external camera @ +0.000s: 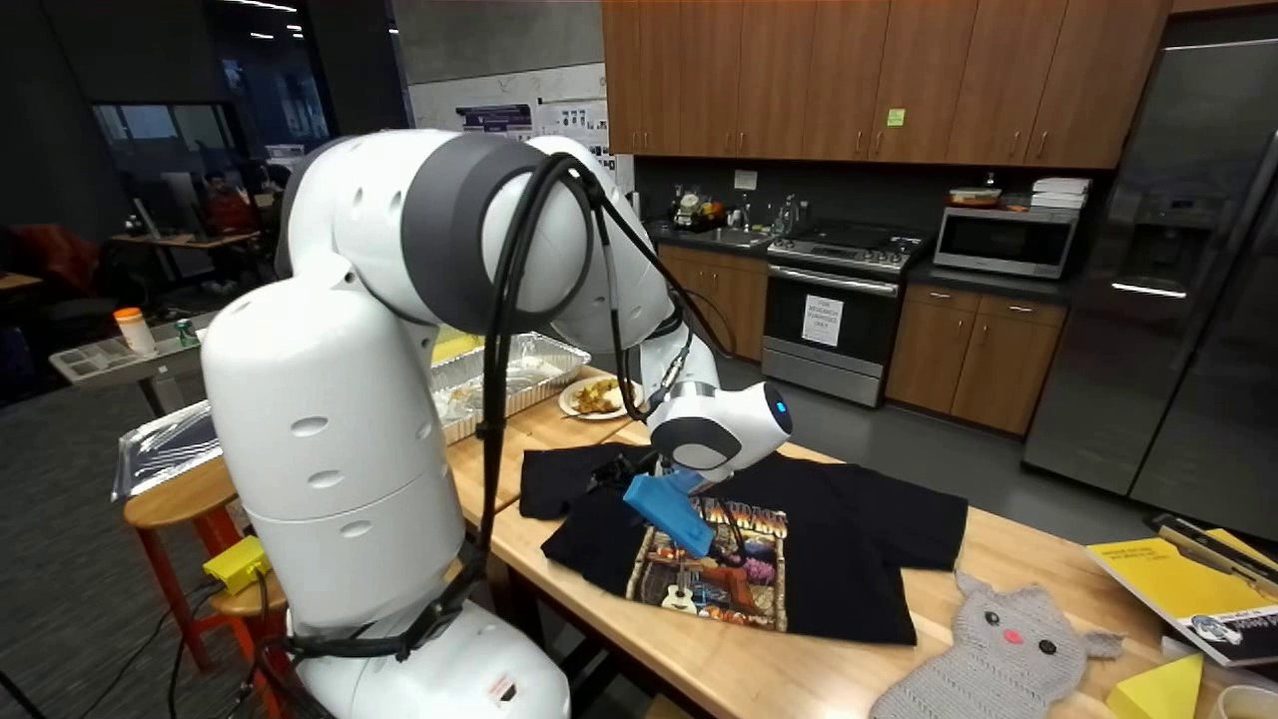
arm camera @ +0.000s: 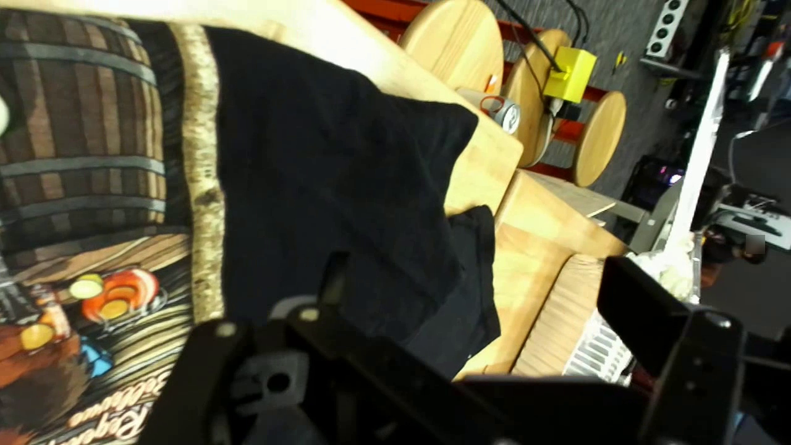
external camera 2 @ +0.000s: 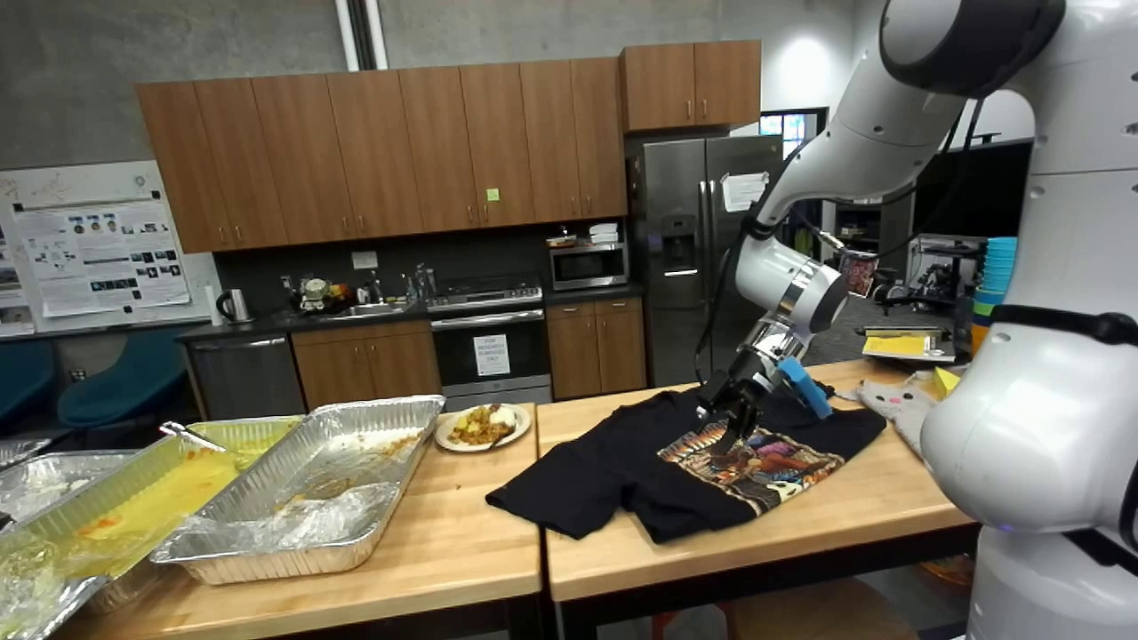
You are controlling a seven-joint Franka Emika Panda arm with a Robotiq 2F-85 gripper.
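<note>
A black T-shirt (external camera: 845,527) lies spread on the wooden table, its colourful printed front (external camera 2: 752,459) facing up. My gripper (external camera 2: 730,411) hangs over the shirt near the print, pointing down at a slant. Its dark fingers are spread wide in the wrist view, where the gripper has nothing between its tips. Below it there, the plain black cloth (arm camera: 334,170) and a folded-looking sleeve part (arm camera: 474,274) show beside the print. Whether the fingertips touch the cloth cannot be made out. A blue piece (external camera: 671,513) is fixed to the wrist.
Foil trays (external camera 2: 309,480) and a plate of food (external camera 2: 482,427) stand on the adjoining table. A grey knitted toy (external camera: 1003,653), a yellow-covered book (external camera: 1150,575) and a yellow block (external camera: 1156,689) sit at the shirt's other end. Stools (arm camera: 456,44) stand below the table edge.
</note>
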